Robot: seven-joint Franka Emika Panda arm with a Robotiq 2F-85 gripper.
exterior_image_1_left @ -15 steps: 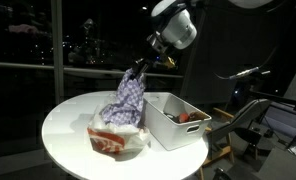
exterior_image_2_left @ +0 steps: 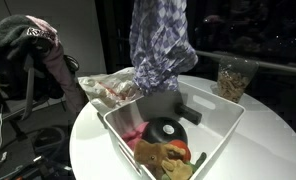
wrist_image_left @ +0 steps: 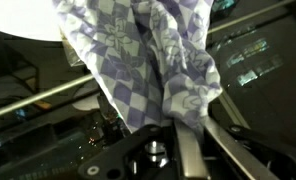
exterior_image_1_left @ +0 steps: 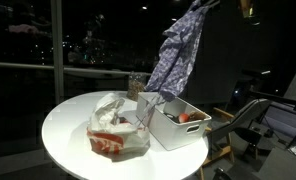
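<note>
A blue-and-white checkered cloth point(exterior_image_1_left: 178, 52) hangs in long folds from my gripper, high above the table. In the wrist view the fingers of my gripper are shut on the bunched cloth point(wrist_image_left: 123, 50). The cloth's lower end reaches down near the left side of the white bin point(exterior_image_1_left: 178, 130); in the second exterior view the cloth point(exterior_image_2_left: 160, 45) hangs in front of or over the bin's far edge, and I cannot tell which. A white plastic bag with red print point(exterior_image_1_left: 118, 128) lies crumpled on the table, left of the bin.
Inside the bin sit a black round item point(exterior_image_2_left: 164, 132), a red item point(exterior_image_2_left: 180, 148) and a brown plush-like item point(exterior_image_2_left: 160, 157). Behind it stands a clear container point(exterior_image_2_left: 235, 77) with brown contents. The round white table point(exterior_image_1_left: 68, 125) is bare at its left.
The arm has risen and moved right, lifting the cloth from the plastic bag toward the bin. The bag and the bin stay about where they were.
</note>
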